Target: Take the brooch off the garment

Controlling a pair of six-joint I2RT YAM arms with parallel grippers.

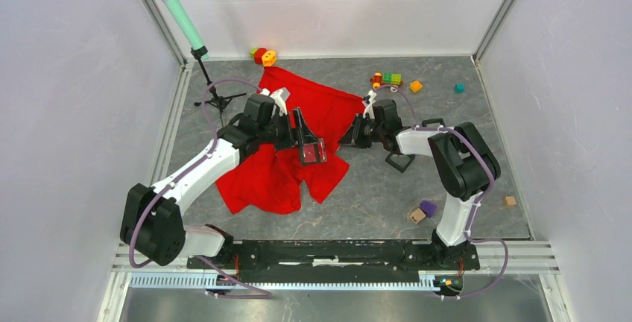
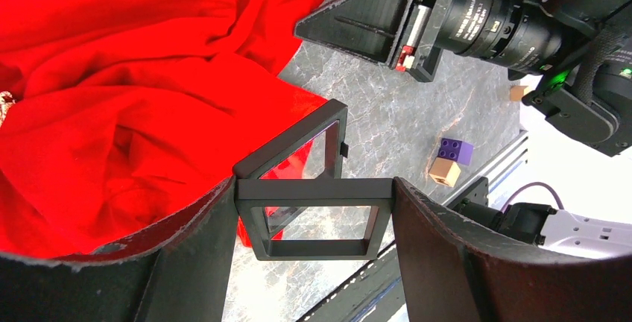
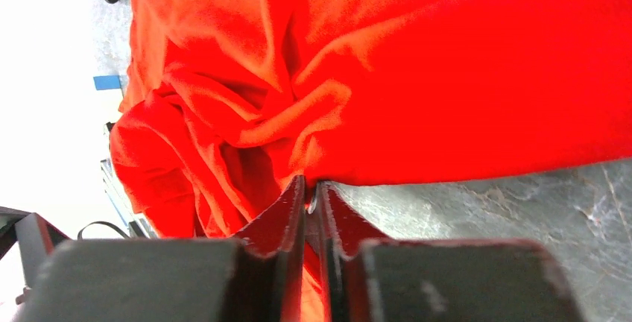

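The red garment (image 1: pixel 313 106) lies spread and rumpled on the grey floor, under both grippers. At the left edge of the left wrist view, a small gold-and-white patterned piece (image 2: pixel 5 104), perhaps the brooch, shows on the cloth. My left gripper (image 1: pixel 309 143) is shut on a black open box frame (image 2: pixel 320 190), holding it over the garment. My right gripper is at the garment's edge, its fingers almost together, a narrow gap between their tips. The cloth (image 3: pixel 373 136) comes right up to those tips; whether any is between them is unclear.
A second black frame (image 1: pixel 400 162) lies beneath the right arm. Purple (image 1: pixel 428 208) and wooden (image 1: pixel 417 216) blocks rest near the front, with toy bricks (image 1: pixel 391 78) at the back. On the left stands a tripod (image 1: pixel 216 100). Bare floor lies front centre.
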